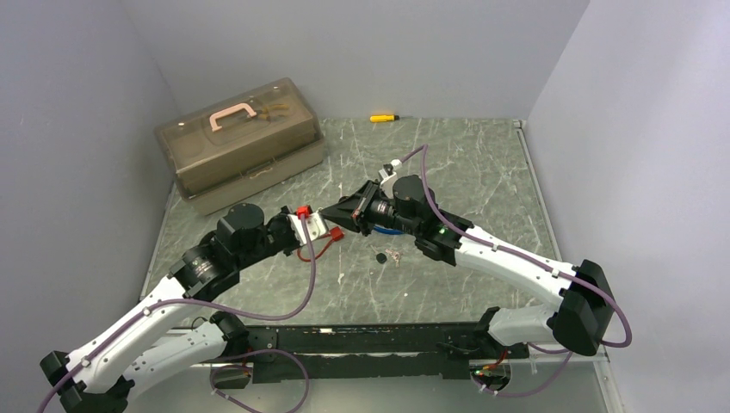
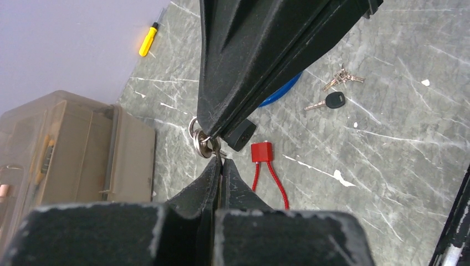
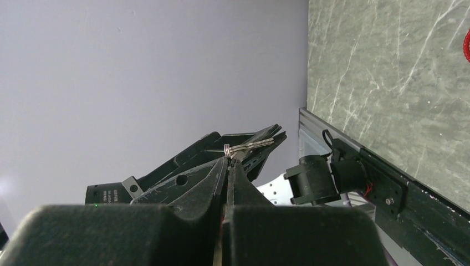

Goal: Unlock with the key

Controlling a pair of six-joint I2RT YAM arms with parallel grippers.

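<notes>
A small bunch of silver keys on a ring hangs in the air between my two grippers. My right gripper is shut on the ring end. From the other side my left gripper is shut on one key's blade, its fingertips almost touching the right ones. In the right wrist view a key reaches across the left fingers. Below lie a black padlock, partly behind the right fingers, and a red padlock with a red cord. Which lock the keys fit cannot be seen.
A blue cable is mostly hidden behind my right gripper. Other loose keys and a black-headed key lie nearby. A brown toolbox stands back left, a yellow screwdriver at the back. The table's right side is clear.
</notes>
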